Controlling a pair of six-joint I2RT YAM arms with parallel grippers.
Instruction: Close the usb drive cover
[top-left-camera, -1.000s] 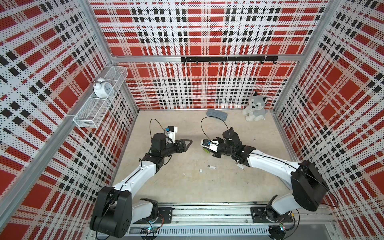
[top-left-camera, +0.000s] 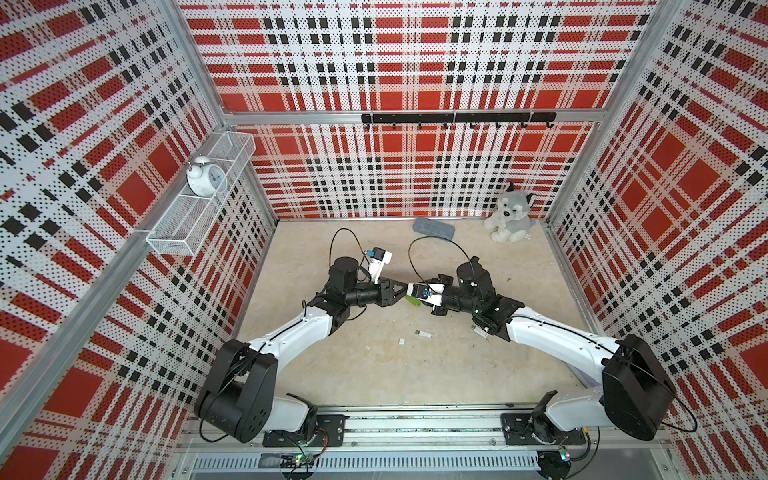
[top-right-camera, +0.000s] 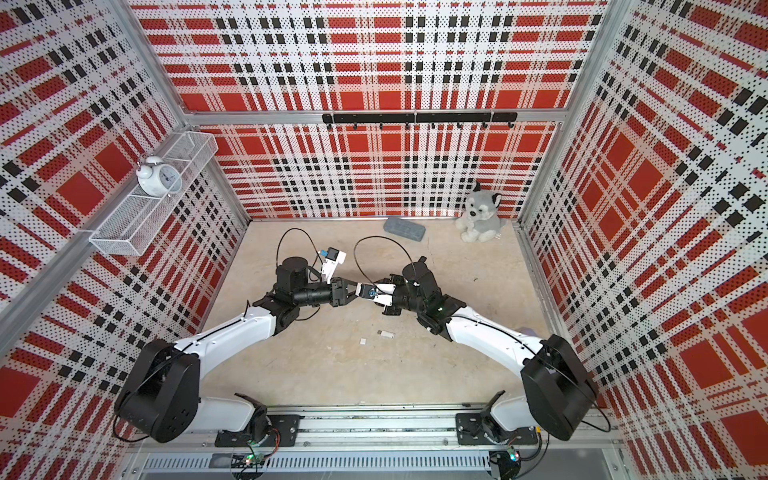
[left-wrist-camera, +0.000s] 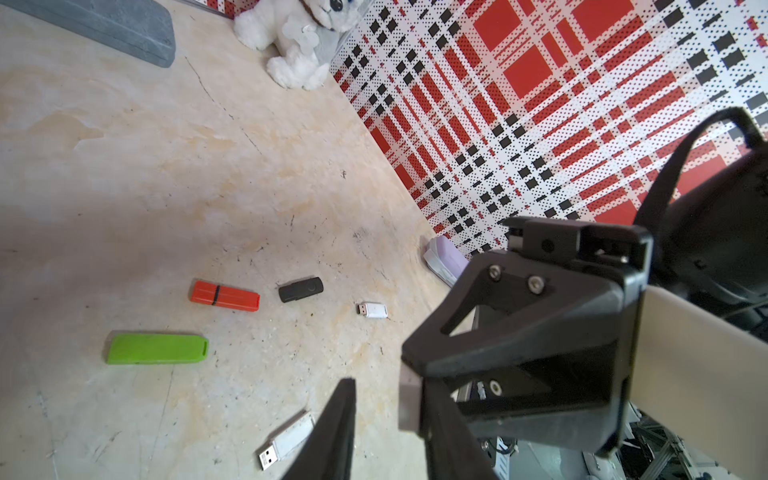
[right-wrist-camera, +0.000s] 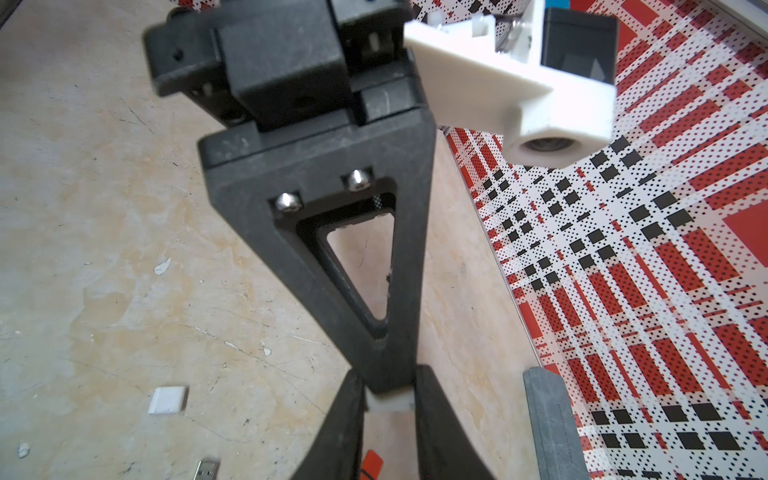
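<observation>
My two grippers meet tip to tip above the middle of the table. In the left wrist view my left gripper has its fingers apart, around a small whitish piece (left-wrist-camera: 410, 398) at the other gripper's tip. My right gripper is shut on this whitish piece (right-wrist-camera: 390, 400), seen between its fingers in the right wrist view, right under the left gripper's fingertips. It is mostly hidden, so whether it is drive or cover cannot be told. A white USB drive (left-wrist-camera: 289, 438) with bare connector and a separate small white block (right-wrist-camera: 167, 401) lie on the table.
Green (left-wrist-camera: 157, 349), red (left-wrist-camera: 225, 296) and black (left-wrist-camera: 301, 289) sticks and another small white stick (left-wrist-camera: 373, 309) lie below. A grey case (top-left-camera: 433, 229) and a plush dog (top-left-camera: 511, 213) are at the back. The front of the table is mostly clear.
My left gripper has moved right until its tips reach the right gripper, its fingers narrowing. The right gripper shifted slightly right.
</observation>
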